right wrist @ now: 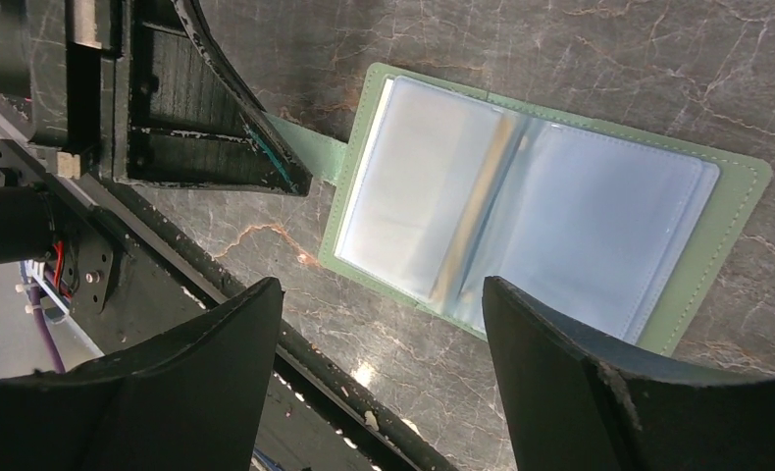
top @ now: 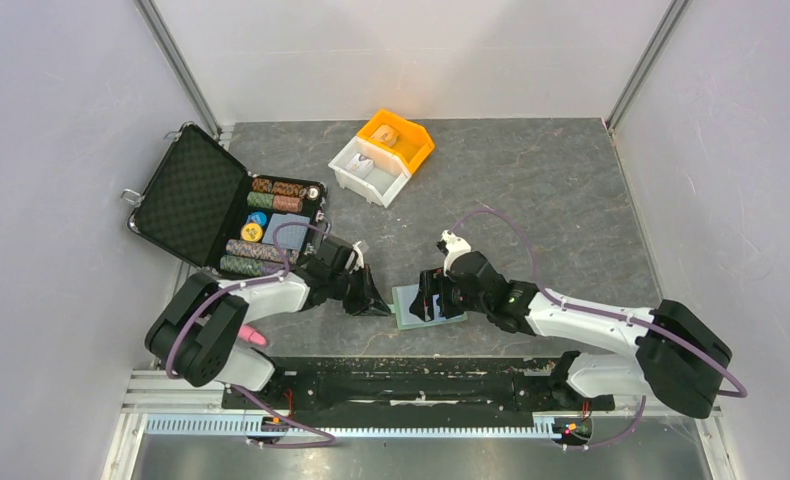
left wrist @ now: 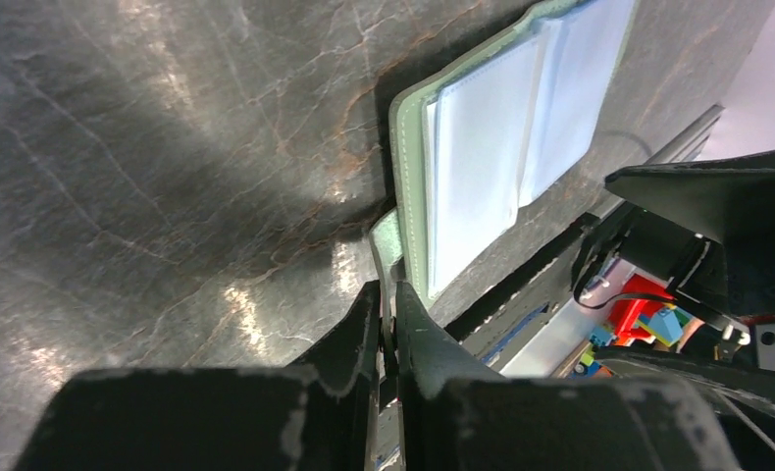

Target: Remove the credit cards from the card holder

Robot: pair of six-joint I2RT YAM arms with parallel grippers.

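Observation:
The pale green card holder (top: 407,318) lies spread on the grey table, its two clear pockets (right wrist: 418,167) facing up. From its left edge sticks a short green strap (left wrist: 387,240). My left gripper has its fingertips closed together around the end of this strap. In the right wrist view, my left gripper's finger (right wrist: 276,162) lies against the strap too. Over the holder's right part hangs my right gripper, its fingers partly open and nothing between them. White and pale blue surfaces show through the pockets; separate cards cannot be made out.
An open black case (top: 193,190) with chip rolls stands at the back left. White (top: 369,172) and orange (top: 411,140) bins sit at the back. A pink object (top: 252,335) lies in front of the left forearm. The right half of the table is clear.

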